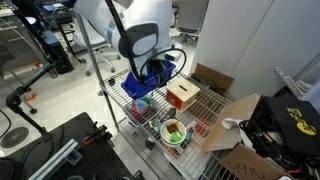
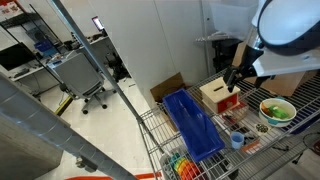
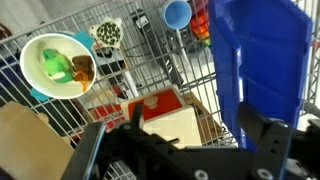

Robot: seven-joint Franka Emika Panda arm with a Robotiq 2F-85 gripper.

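My gripper [image 1: 155, 77] hangs above the wire rack, between the blue bin [image 1: 135, 88] and the pale wooden box [image 1: 181, 95]. In the wrist view its two dark fingers are spread apart, with no object held between them. The wooden box [image 3: 175, 127], with a red part on one side, lies below, partly covered by the gripper. The blue bin [image 3: 262, 55] fills the right of that view. At the left is a white bowl [image 3: 38, 75] holding green and orange toys. A blue cup [image 3: 177, 14] stands near the top edge.
An open cardboard box [image 1: 236, 122] with black items behind it occupies the rack's right side. Colourful rings [image 2: 184, 166] stand near the blue bin in the second exterior view. Bare wire rack [image 1: 207, 105] shows right of the wooden box.
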